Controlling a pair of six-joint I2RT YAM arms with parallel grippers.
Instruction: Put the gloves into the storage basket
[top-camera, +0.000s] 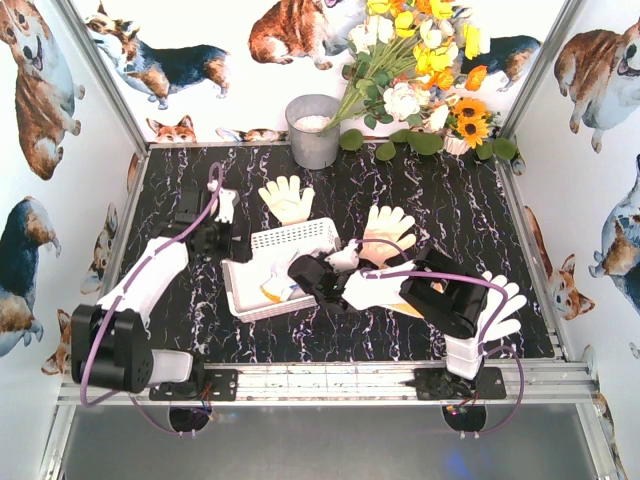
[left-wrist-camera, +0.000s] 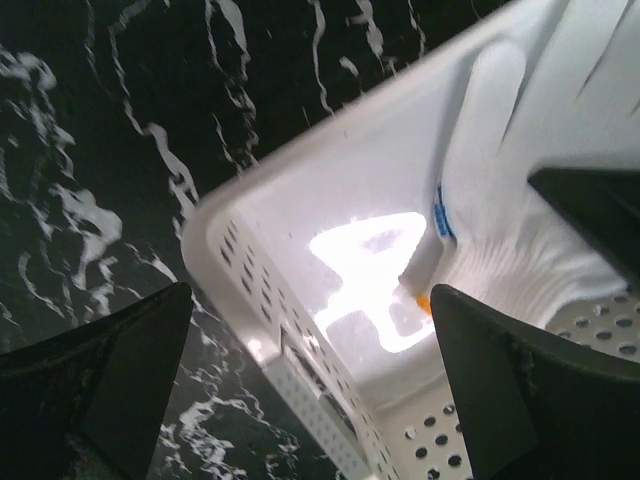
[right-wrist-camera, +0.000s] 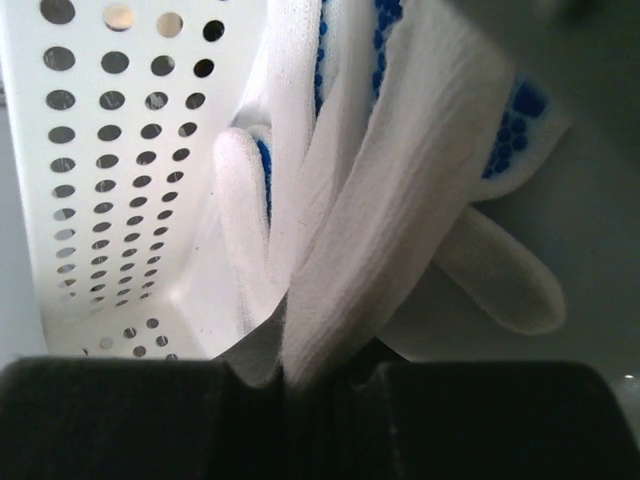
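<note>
The white storage basket (top-camera: 245, 290) stands at the centre-left of the table. Inside it, my right gripper is shut on a white glove (right-wrist-camera: 390, 200) with blue dots, and the glove hangs down into the basket. At the basket's left corner, my left gripper is open, its fingers on either side of the perforated wall without closing on it. Cream gloves lie behind the basket (top-camera: 288, 200) and to its right (top-camera: 386, 235). Another white glove (top-camera: 503, 308) rests at the far right, partly covered by the right arm.
A grey bucket (top-camera: 314, 150) stands at the back, beside artificial flowers (top-camera: 430, 60) along the rear wall. The right arm crosses the front right of the table. Bare dark tabletop (top-camera: 460, 215) shows at the back right.
</note>
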